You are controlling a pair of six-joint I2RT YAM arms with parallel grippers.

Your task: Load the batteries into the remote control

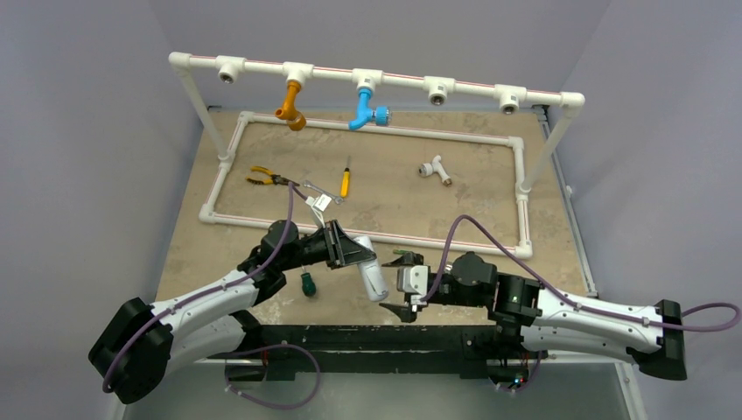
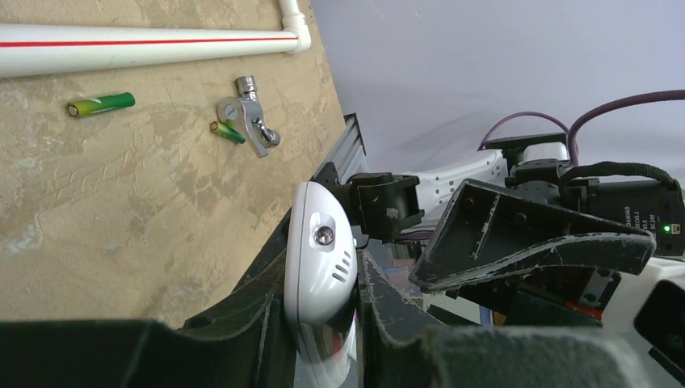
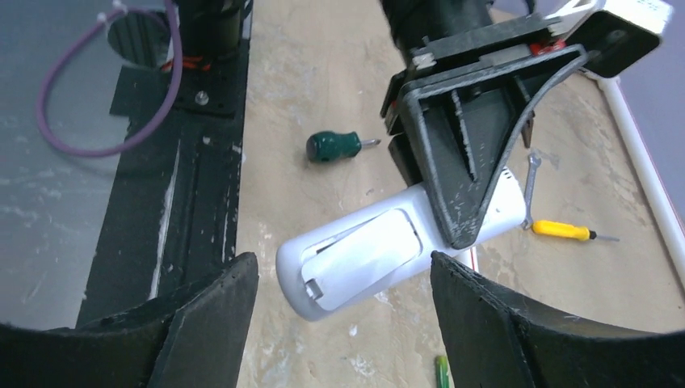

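A white remote control (image 1: 370,278) is held aloft in my left gripper, which is shut on it. In the right wrist view its back faces up with a pale rectangular panel (image 3: 359,257); I cannot tell whether the compartment is open. My right gripper stands open just short of the remote, nothing between its fingers. Two green batteries lie on the board in the left wrist view: one (image 2: 113,102) apart, another (image 2: 227,132) beside a chrome metal fitting (image 2: 254,121).
A green screwdriver (image 1: 308,283) lies below the left arm. Pliers (image 1: 271,178), a wrench and a yellow screwdriver (image 1: 345,182) lie inside the white pipe frame (image 1: 464,136). A pipe rack with orange and blue fittings stands at the back. A dark beam borders the front.
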